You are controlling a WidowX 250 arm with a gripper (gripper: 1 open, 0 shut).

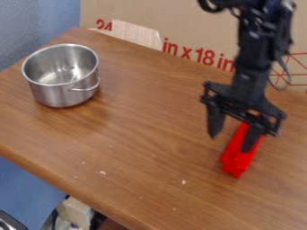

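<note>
A red elongated block [236, 154] lies on the wooden table at the right. My black gripper [240, 121] hangs over its far end, blurred, with one finger to the left of the block and the other partly over or beside it. Whether it touches or grips the block I cannot tell. A steel pot [60, 76] with handles stands empty at the back left.
The middle and front of the wooden table [126, 157] are clear. A cardboard sheet [156, 27] with printing stands behind the table. The table's left edge drops to a blue surface.
</note>
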